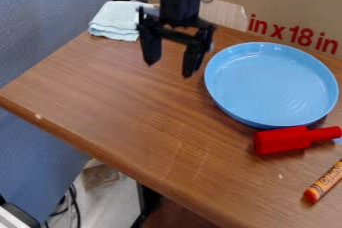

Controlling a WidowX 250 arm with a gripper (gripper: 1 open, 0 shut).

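My black gripper [171,54] hangs over the back middle of the wooden table, open, its two fingers apart with nothing seen between them; it is slightly blurred. To its right lies a light blue plate [271,82]. A red object with a narrow end [282,140] lies at the plate's front edge, and an orange crayon-like stick [325,182] lies at the front right. A folded pale cloth [118,22] rests at the back left.
The wooden table [120,112] is otherwise bare across the middle and left. Cardboard with red lettering [287,22] stands behind the plate. The table's left edge drops to a floor with cables.
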